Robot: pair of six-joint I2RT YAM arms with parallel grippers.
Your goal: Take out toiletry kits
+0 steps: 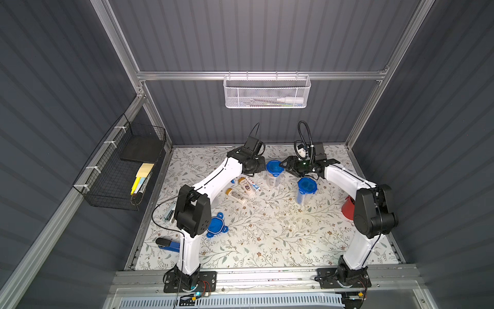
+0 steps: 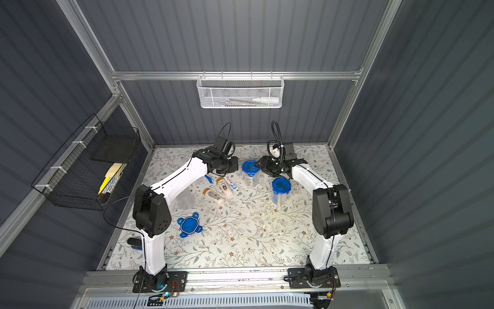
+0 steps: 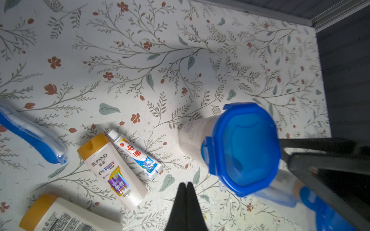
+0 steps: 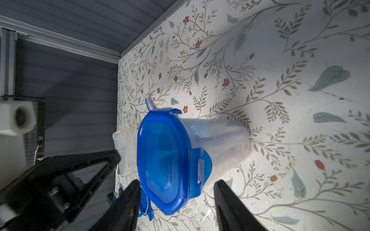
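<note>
Toiletries lie at the middle-left: a yellow-capped REPAND tube point(image 3: 111, 169), another bottle point(image 3: 69, 216), a small toothpaste tube point(image 3: 136, 154) and a blue toothbrush case point(image 3: 32, 134). To their right a clear container with blue lid point(image 3: 244, 148) stands upright. My left gripper hangs left of it, shut, nothing visible between its fingers. My right gripper is part open, its fingers around the near end of that container's lid point(image 4: 161, 154); contact cannot be told. A second lidded container point(image 1: 307, 188) stands in front, right of centre.
A loose blue lid point(image 1: 216, 224) lies front left, near a clear open container point(image 2: 184, 199). A red container point(image 1: 347, 208) stands at the right edge. Wire baskets hang on the back point(image 1: 266, 92) and left point(image 1: 103, 180) walls. The front middle of the table is clear.
</note>
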